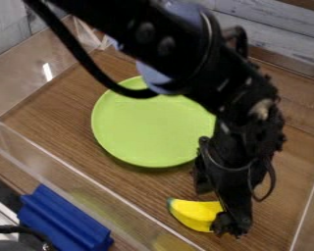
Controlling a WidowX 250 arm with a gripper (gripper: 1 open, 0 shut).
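My black gripper [223,208] is low at the right of centre, its fingers open around the right part of a yellow banana-shaped toy [191,213], which is partly hidden by them. A round green plate [133,127] lies behind it to the left, partly covered by my arm.
A blue plastic object [62,221] is at the lower left, with a black cable near it. Clear walls edge the wooden surface [55,118] at left, front and right. Bare wood shows left of the plate and right of the gripper.
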